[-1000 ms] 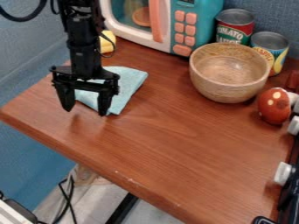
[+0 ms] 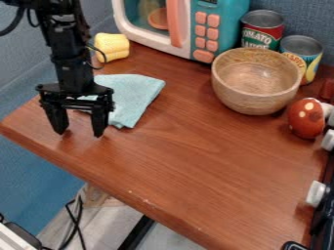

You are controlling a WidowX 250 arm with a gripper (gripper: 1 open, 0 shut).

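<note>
My black gripper [image 2: 78, 121] hangs low over the left part of the wooden table, its two fingers apart with nothing seen between them. A light blue cloth [image 2: 135, 93] lies folded beside and behind it, partly covered by the gripper. Whether the fingertips touch the tabletop is hard to tell.
A wooden bowl [image 2: 257, 83] stands at the back right, before two cans [image 2: 263, 31] and a toy microwave [image 2: 178, 21]. A yellow object [image 2: 111, 47] sits at the back left, a red speckled object [image 2: 306, 118] at the right. The front middle is clear.
Over the last second my gripper has moved left, to the left side of the cloth, and its fingers still show about as wide apart. The cloth looks unmoved.
</note>
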